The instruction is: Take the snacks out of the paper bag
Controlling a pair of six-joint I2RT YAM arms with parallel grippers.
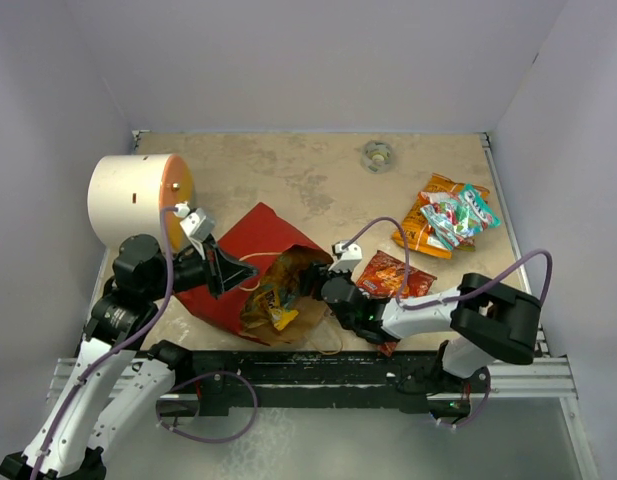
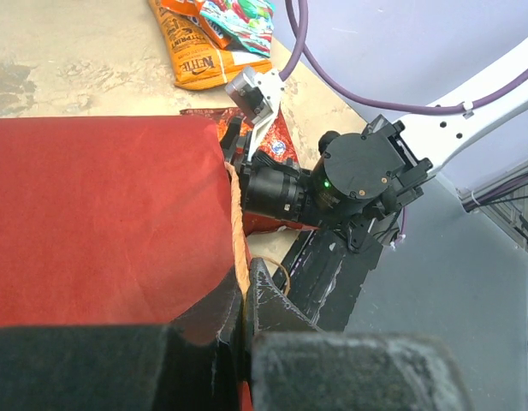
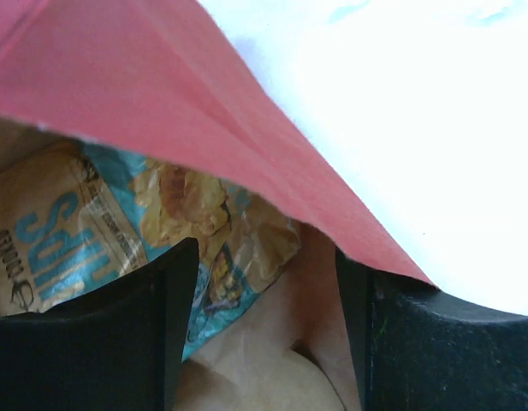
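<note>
The red paper bag (image 1: 213, 300) lies open on the board, snack packs (image 1: 281, 312) inside. My left gripper is shut on the bag's twisted handle. My right gripper (image 1: 313, 278) is at the bag's mouth; in the right wrist view its fingers stand apart inside, by a blue and tan snack pack (image 3: 101, 223), with nothing between them.
A red Doritos bag (image 1: 393, 270) lies under the right arm. An orange pack (image 1: 418, 230) and a teal pack (image 1: 468, 210) lie at the right. A white drum (image 1: 128, 200) stands at the left; the back middle is mostly clear.
</note>
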